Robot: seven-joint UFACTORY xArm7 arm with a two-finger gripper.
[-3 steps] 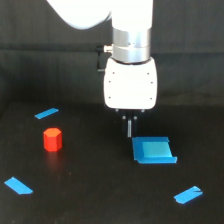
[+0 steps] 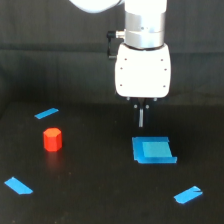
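Observation:
My gripper (image 2: 141, 124) hangs below the white hand, pointing down, over the back edge of a blue square (image 2: 153, 150). Its fingers look like one narrow, dark strip at this size, so how the fingers stand is not clear. No object shows clearly at the fingertips. On the left of the dark table lies a small red-orange block (image 2: 53, 139), well away from the gripper. The blue square is made of a lighter patch with a darker blue border, and nothing rests on it.
Blue tape strips lie on the table at the back left (image 2: 46, 113), front left (image 2: 18, 186) and front right (image 2: 188, 195). Between the block and the square the dark tabletop (image 2: 95, 160) is bare. A dark curtain (image 2: 50, 60) hangs behind.
The arm and hand have shifted to the right and slightly higher in the view. The red-orange block and the blue square have stayed where they were.

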